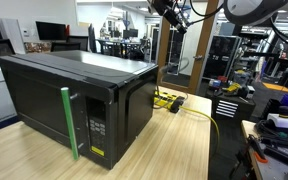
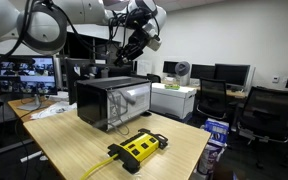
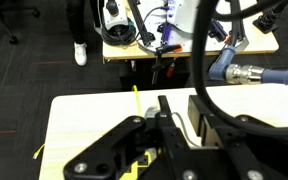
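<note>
My gripper is in the wrist view with a gap between its two dark fingers, and no object shows held there. It hangs high over the table, well above the things on it. A black microwave [image 1: 44, 95] with a green strip [image 1: 69, 122] along its front stands on the table, its door side closed in exterior view 1. Beside it lies a yellow power strip [image 2: 140, 147] with black parts. My fingers hide part of the yellow piece in the wrist view.
The wooden table [image 1: 179, 140] is clear in front of the microwave. A yellow cable [image 1: 212, 122] runs from the strip over the table edge. Behind it, another bench [image 3: 124, 50] carries tools. Chairs and a white cabinet [image 2: 172, 100] stand farther off.
</note>
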